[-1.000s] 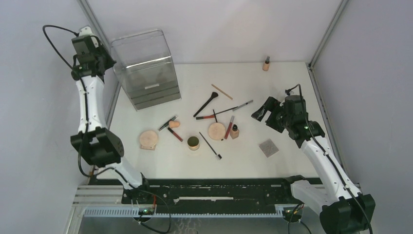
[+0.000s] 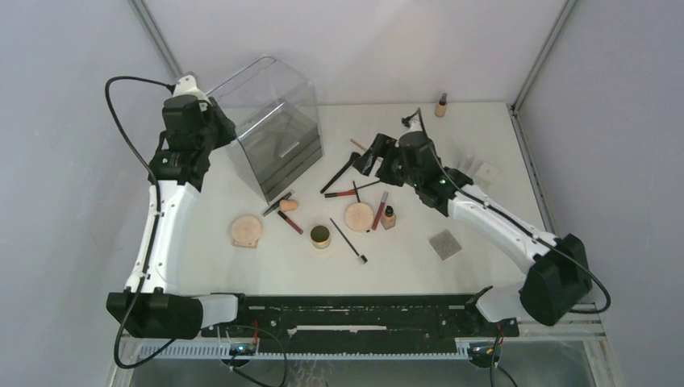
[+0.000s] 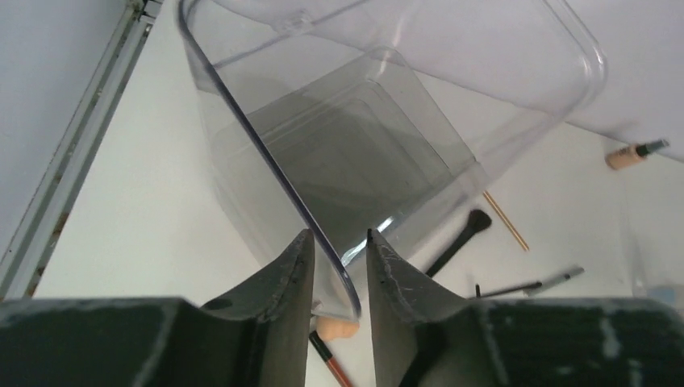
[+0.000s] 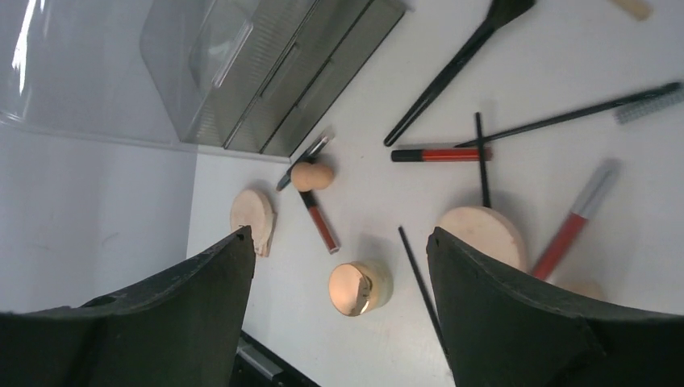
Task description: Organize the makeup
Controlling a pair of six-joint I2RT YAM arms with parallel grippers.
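Note:
A clear organizer (image 2: 282,145) with grey drawers stands back left. My left gripper (image 2: 226,125) is at its near top edge; in the left wrist view the rim runs between its fingertips, and whether they grip it is unclear. My right gripper (image 2: 371,157) hangs part open above loose makeup, nothing visible between its fingers. Below lie a black brush (image 2: 339,172), red lip products (image 2: 379,210), a round compact (image 2: 359,218), a gold jar (image 2: 319,237), a foundation bottle (image 2: 388,218), a sponge (image 2: 288,205) and another compact (image 2: 246,230).
A dropper-like bottle (image 2: 441,105) stands back right. A glitter square (image 2: 444,244) lies front right, with pale items partly behind the right arm. The front left corner of the table is fairly clear.
My left gripper moved right, and the organizer shifted right and turned with it. My right arm swung left over the scattered makeup.

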